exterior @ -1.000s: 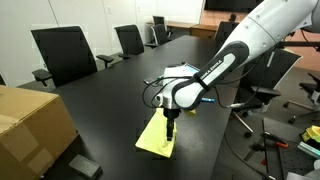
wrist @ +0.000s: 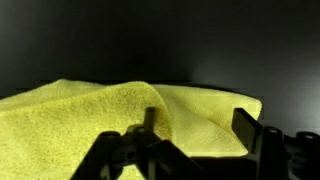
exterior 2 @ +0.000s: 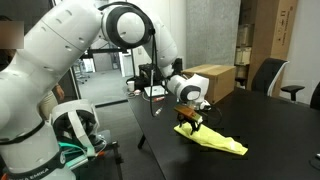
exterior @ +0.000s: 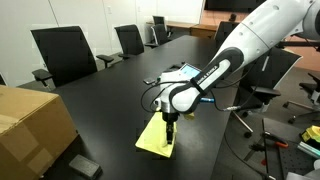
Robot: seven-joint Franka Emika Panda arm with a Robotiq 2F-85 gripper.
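A yellow cloth lies spread on the black table, its far part folded or rumpled. Exterior view 2 shows the same cloth stretching to the right of the arm. My gripper points down at the cloth's right side, low over it. Seen from the wrist, the cloth fills the lower left, with a raised fold running toward the gripper. Its two black fingers stand apart, one on each side of a cloth strip. Whether the fingertips touch the cloth, I cannot tell.
A large cardboard box stands at the table's left, with a small dark block near it. Office chairs line the far side. The table around the cloth is mostly bare.
The arm has shifted only slightly above the cloth. The cloth looks about the same in its place.
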